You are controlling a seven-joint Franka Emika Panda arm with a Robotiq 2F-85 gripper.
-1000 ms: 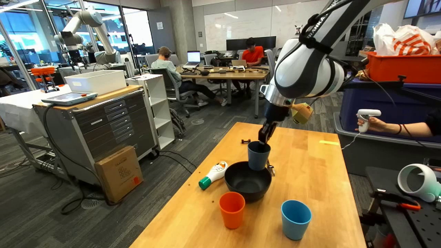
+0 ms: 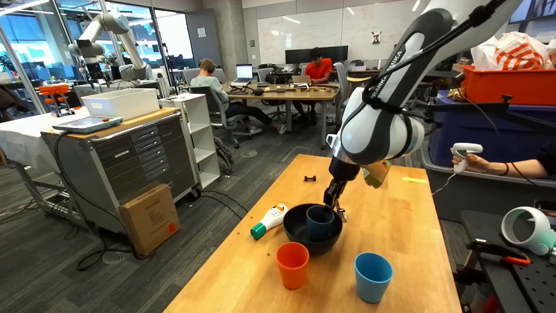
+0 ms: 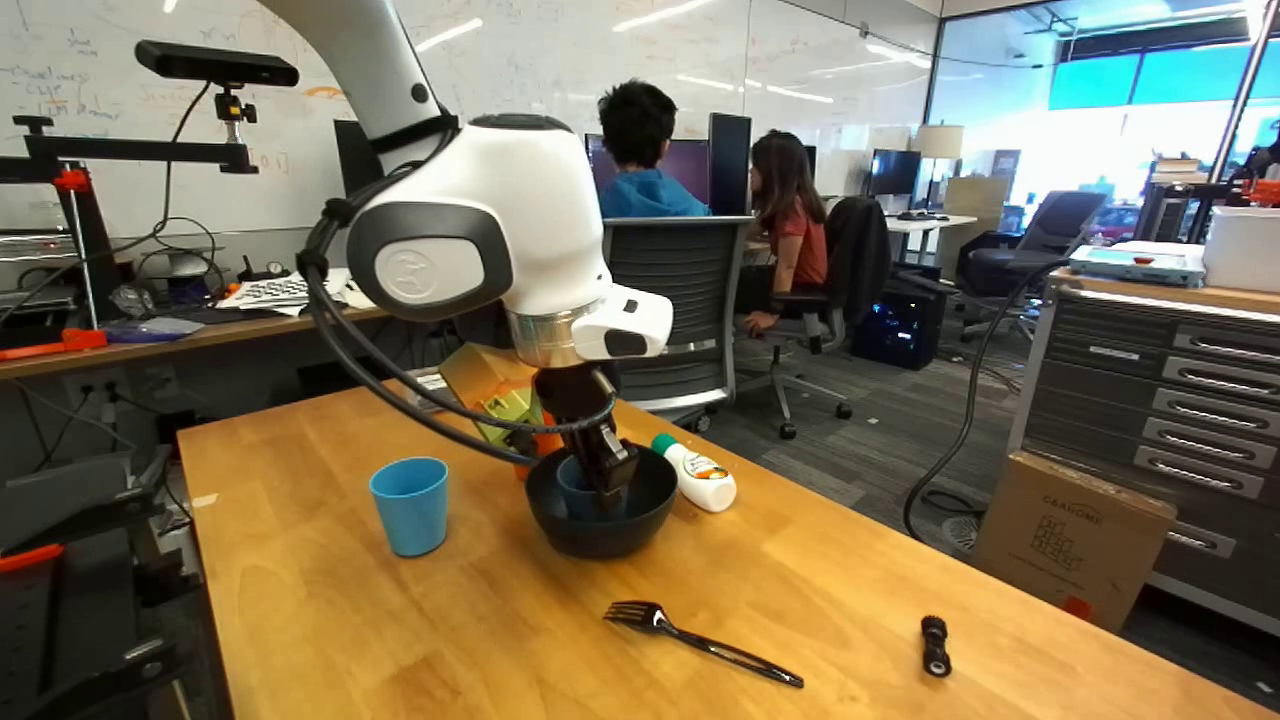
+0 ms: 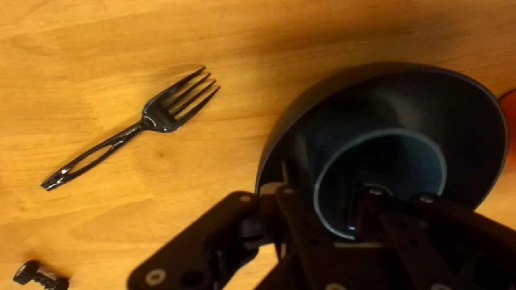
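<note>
A dark blue cup stands inside the black bowl, tilted a little in the wrist view. Over the cup's rim is my gripper, pointing down. One of its fingers is outside the cup wall and the other inside the cup. A gap shows between the fingers, wider than the thin rim that passes between them, so the fingers look part open. The cup's base is hidden by the bowl's wall in both exterior views.
An orange cup and a light blue cup stand near the bowl. Beside it lies a white bottle with a green cap. A black fork and a small black dumbbell-shaped item lie on otherwise clear table.
My gripper and the dark blue cup have come down in exterior view 1. The cup was above the bowl's far edge; now it is inside the bowl.
</note>
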